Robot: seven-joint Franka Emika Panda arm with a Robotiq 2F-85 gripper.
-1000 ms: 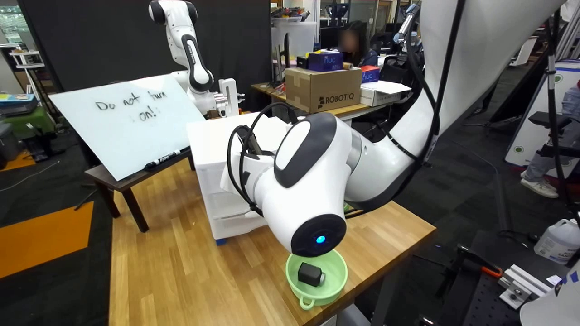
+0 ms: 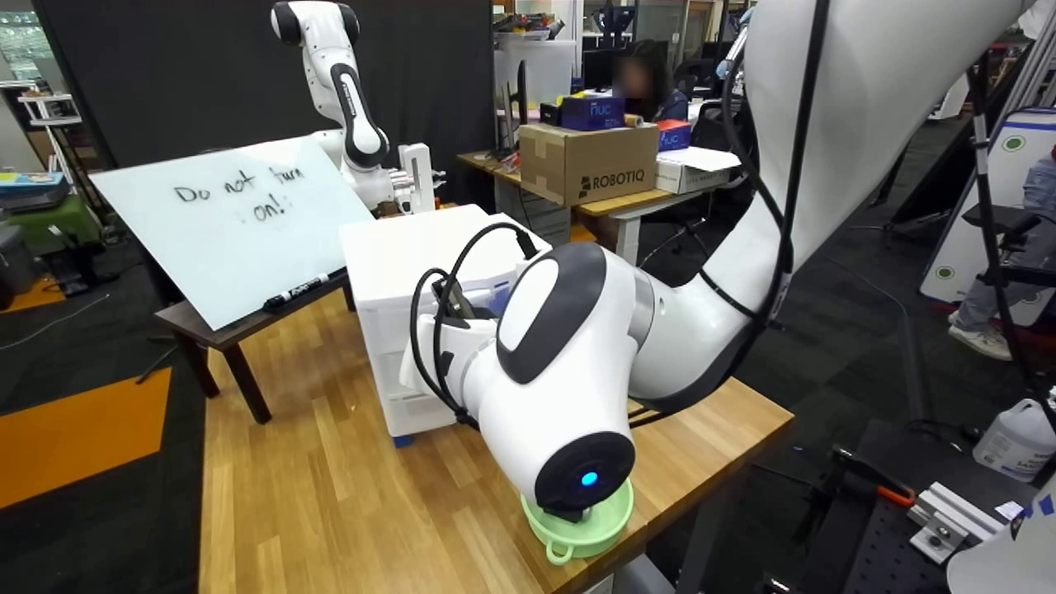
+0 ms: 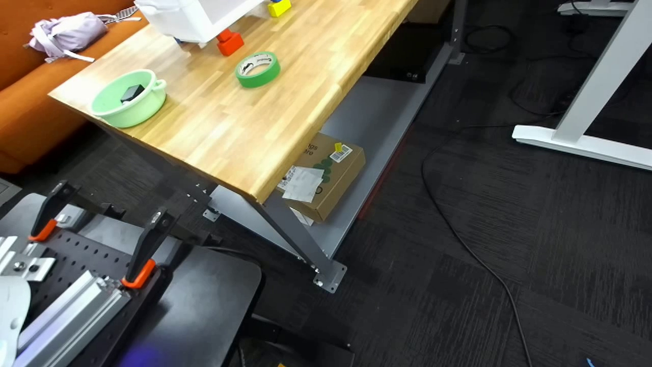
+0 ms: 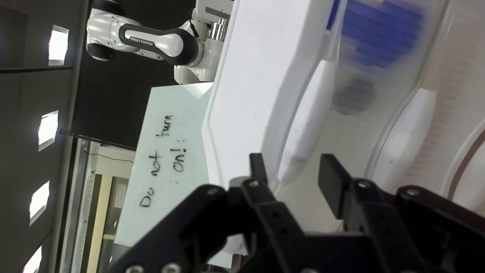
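A white drawer unit (image 2: 391, 282) stands on the wooden table, and its front is close to my gripper. In the wrist view, my gripper is open, with a visible gap between its dark fingers. A white handle (image 4: 307, 125) on a translucent drawer reaches down to the gap, its lower end beside the left fingertip; whether they touch, I cannot tell. A second white handle (image 4: 404, 132) lies farther right. Something blue (image 4: 382, 32) shows blurred through the drawer front. In exterior view 1 the arm's wrist hides the fingers.
Below the wrist sits a green bowl (image 2: 584, 535); a black object (image 3: 132, 93) lies in it. Green tape (image 3: 257, 70), a red block (image 3: 229, 42) and a yellow block (image 3: 279, 7) rest on the table. A whiteboard (image 2: 238, 223) leans beyond the drawers.
The arm's wrist has moved lower and now covers the black object in the bowl in exterior view 1. The drawer unit and bowl have not visibly moved.
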